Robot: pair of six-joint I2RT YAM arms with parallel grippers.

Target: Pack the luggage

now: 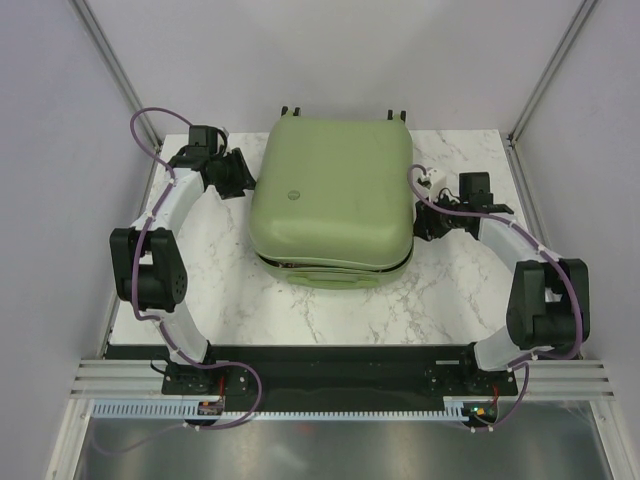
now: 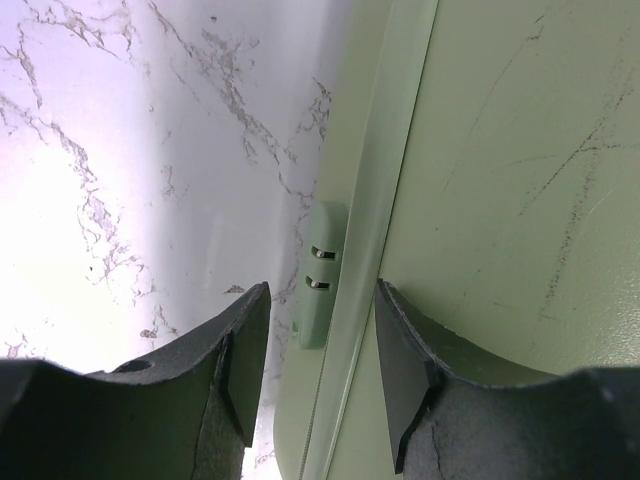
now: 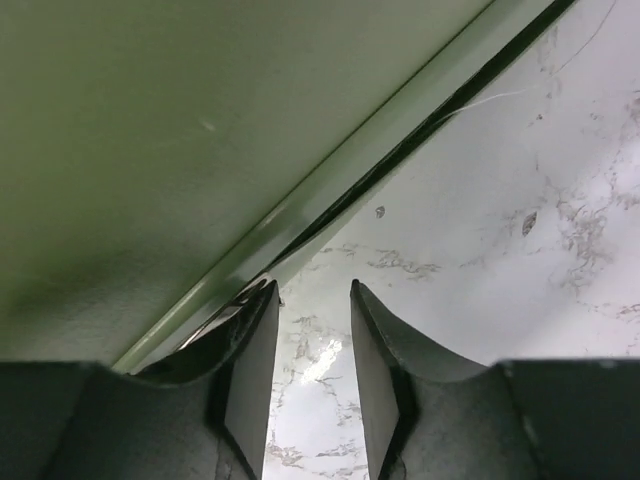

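Observation:
A large sage-green suitcase [image 1: 330, 190] lies closed-lidded in the middle of the table, a dark gap along its front seam. My left gripper stands open at the left side, its fingers by the seam strip and a small latch piece [image 2: 323, 225]. My right gripper is at the right side, its left finger against the seam edge [image 3: 330, 190], where a thin dark gap and some metal show; whether anything is between its fingertips is unclear.
The marble table [image 1: 465, 290] is clear around the suitcase, with a narrow strip free in front. Pale walls enclose the back and both sides.

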